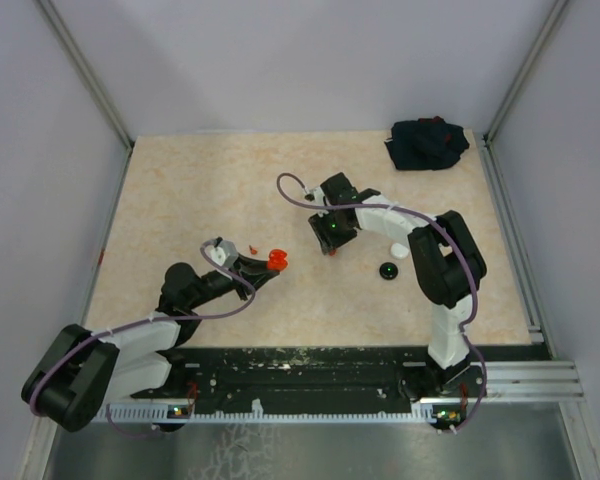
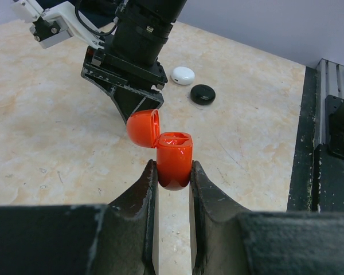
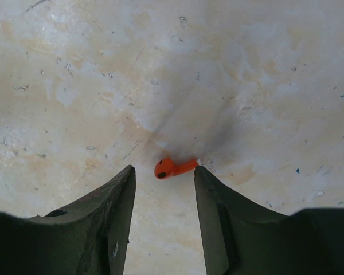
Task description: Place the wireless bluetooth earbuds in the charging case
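The red charging case (image 1: 278, 260) is raised at left centre of the top view with my left gripper shut on it. Its hinged lid (image 2: 143, 127) stands open in the left wrist view; the slots inside are hard to make out. A red earbud (image 3: 164, 168) lies on the table, its stem pointing right in the right wrist view. My right gripper is open above it, and the earbud appears between the fingertips, apparently untouched. Another small red piece, seemingly the second earbud (image 1: 253, 249), rests left of the case.
A white round object (image 1: 399, 250) and a black round one (image 1: 388, 270) sit right of the right gripper. Dark folded cloth (image 1: 427, 144) lies at the back right. The back left of the table is clear.
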